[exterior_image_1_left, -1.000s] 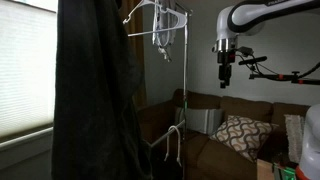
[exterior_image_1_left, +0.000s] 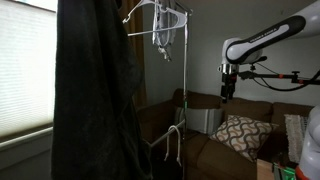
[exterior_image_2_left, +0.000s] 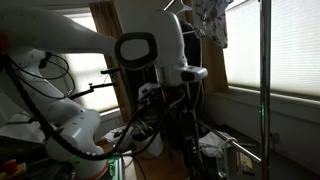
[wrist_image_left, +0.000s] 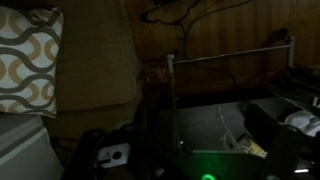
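My gripper (exterior_image_1_left: 226, 97) hangs in the air in front of the couch, to the right of the clothes rack (exterior_image_1_left: 185, 85), pointing down. In the wrist view two dark fingers (wrist_image_left: 265, 128) stand wide apart at the bottom; the gap looks open, with nothing held between them. White hangers (exterior_image_1_left: 165, 18) hang together from the top of the rack. Lower on the rack, another pale hanger or cord (exterior_image_1_left: 173, 140) dangles. A large dark cloth (exterior_image_1_left: 95, 90) fills the left of the first exterior view.
Behind the arm is a brown couch (exterior_image_1_left: 215, 158) with a patterned pillow (wrist_image_left: 28, 62). A metal frame (wrist_image_left: 230, 54), apparently the rack's base, lies below my gripper beside a grey surface (wrist_image_left: 200, 122). The rack's pole (exterior_image_2_left: 265, 90) stands close to the arm.
The arm has come down a little, so my gripper now sits lower in front of the couch. The rack, hangers and dark cloth look unmoved.
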